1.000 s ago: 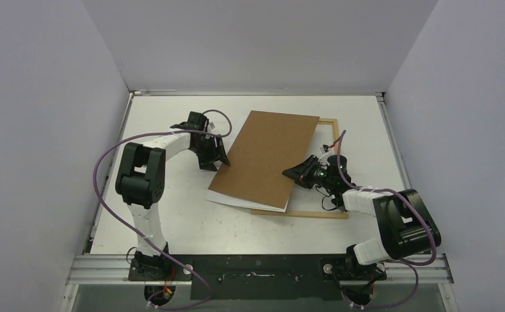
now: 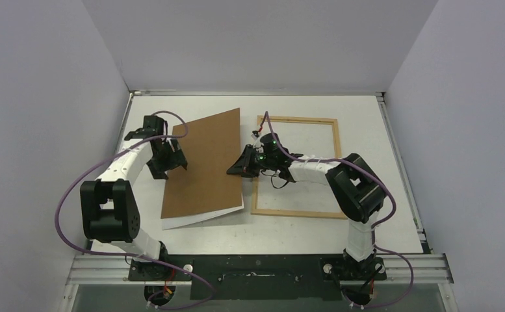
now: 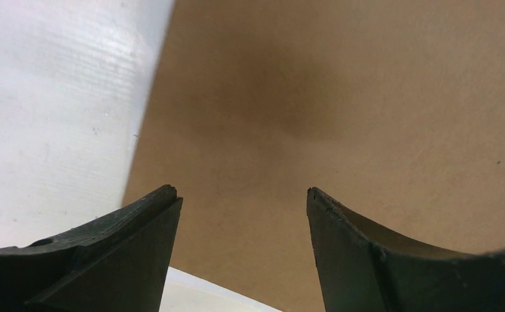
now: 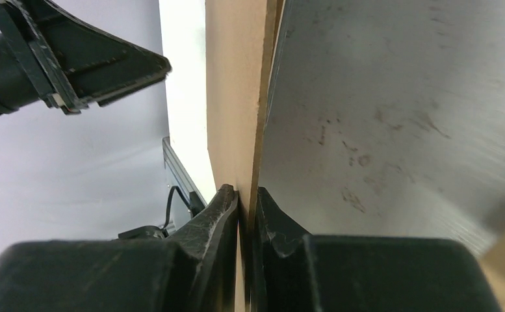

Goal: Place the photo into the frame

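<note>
A brown backing board (image 2: 204,162) with a white sheet (image 2: 197,218) under its lower edge is on the left half of the table. My right gripper (image 2: 235,168) is shut on the board's right edge; in the right wrist view the board (image 4: 236,97) rises from between the fingers. My left gripper (image 2: 170,162) hangs open over the board's left side; its two fingertips show apart in the left wrist view, with nothing between them, above the board (image 3: 249,143). The wooden frame (image 2: 301,119) lies flat on the right, partly hidden by my right arm.
White table surface (image 2: 171,104) is bare behind the board and right of the frame. Grey walls (image 2: 54,97) border the work area on the sides and back.
The board and sheet have moved left, off the frame, held by my right gripper. My left gripper has moved left, and the board is now beneath it.
</note>
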